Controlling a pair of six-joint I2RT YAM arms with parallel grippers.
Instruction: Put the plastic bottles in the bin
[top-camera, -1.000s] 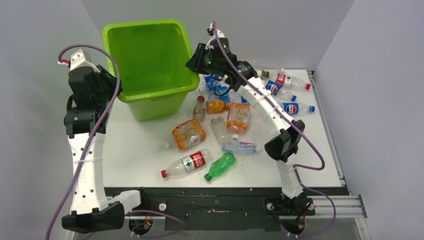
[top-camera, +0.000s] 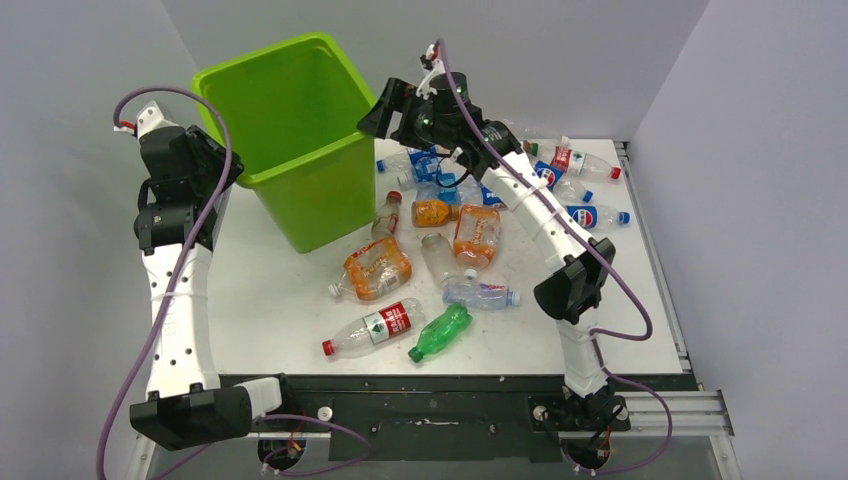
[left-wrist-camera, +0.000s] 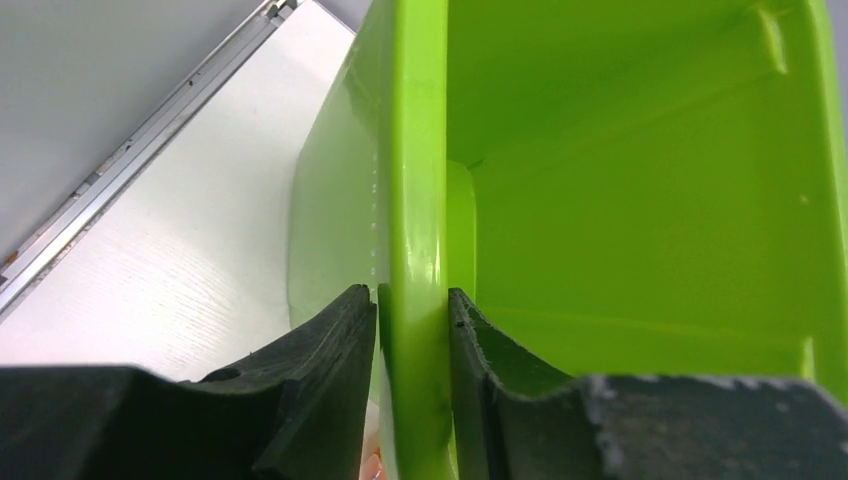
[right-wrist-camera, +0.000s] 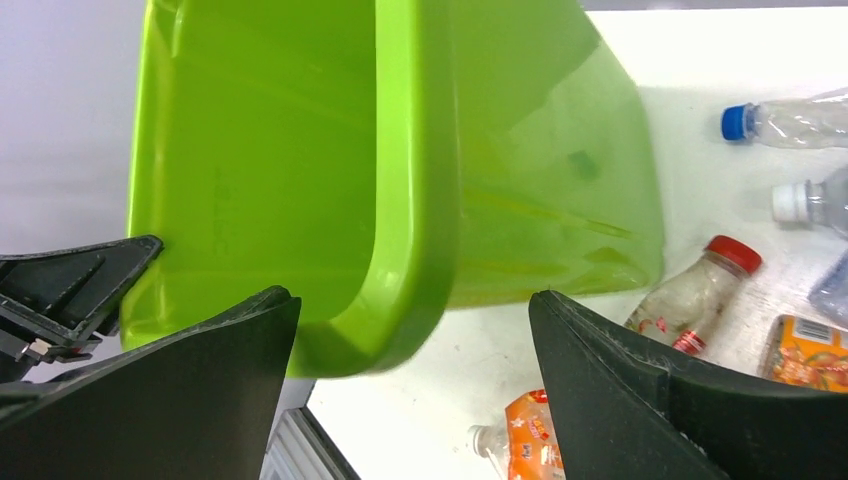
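Note:
The green bin (top-camera: 297, 190) stands at the back left of the white table, its mouth up and turned towards the left; no bottles show inside. My left gripper straddles its rim, one finger outside and one inside, both close to the plastic; whether they press on it cannot be made out. Across the bin, my right gripper has its fingers wide apart around the opposite rim, with a clear gap on the outer side. Several plastic bottles lie on the table, among them a red-capped clear one (top-camera: 375, 328) and a green one (top-camera: 440, 333).
Orange-labelled bottles (top-camera: 375, 269) lie in front of the bin, and blue-labelled ones (top-camera: 597, 216) at the right, near the table's edge. Bare table (top-camera: 260, 320) shows at the front left and front right. Walls close in the left, back and right sides.
The bin has turned and shifted left, its right rim corner swinging back and away from the bottles. My right gripper moved up slightly, and its fingers have spread. The left arm moved only slightly.

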